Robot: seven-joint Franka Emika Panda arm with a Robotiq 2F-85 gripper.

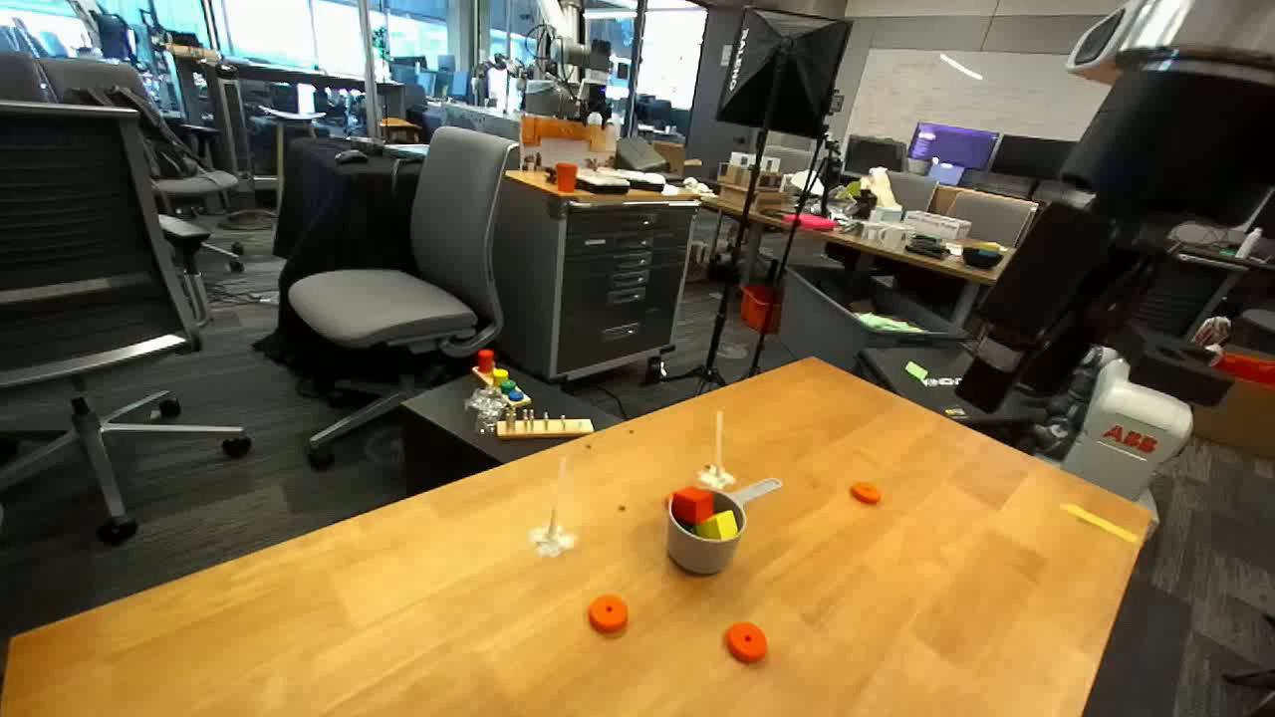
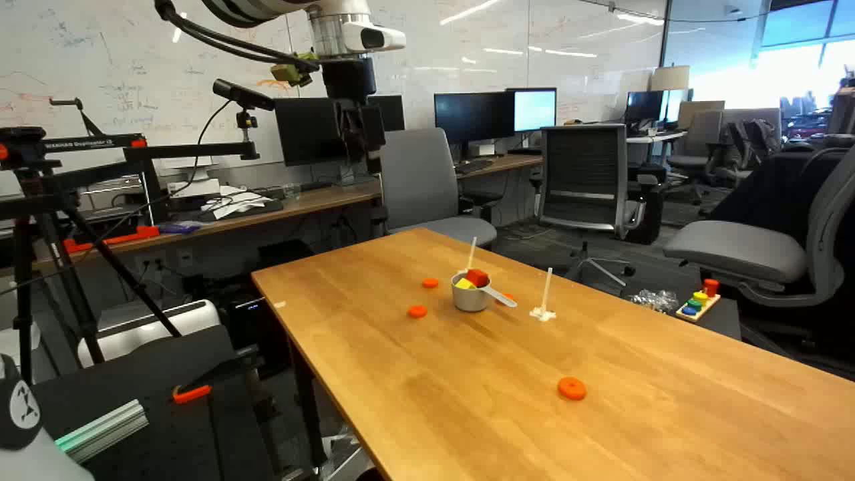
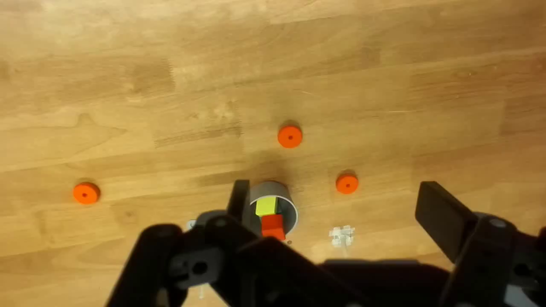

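Note:
Above the table hangs my gripper, its two black fingers (image 3: 444, 220) wide apart in the wrist view. Nothing shows between them but the table far below and some of the things on it. A grey measuring cup (image 1: 702, 552) stands upright on the table, holding a red block (image 1: 692, 506) and a yellow block (image 1: 718, 526). Its handle (image 2: 502, 296) points to the right in both exterior views. Orange rings lie flat around it: one ring (image 3: 290, 137), another ring (image 3: 347, 184) and a ring farther right. Part of the cup is hidden behind one finger in the wrist view.
Two thin upright pegs on clear bases stand near the cup, one peg (image 1: 718, 442) behind it and one peg (image 1: 559, 508) to its left. Much of the wooden table (image 2: 641, 425) is bare. Past its edge, a low black box (image 1: 448, 454) carries toys.

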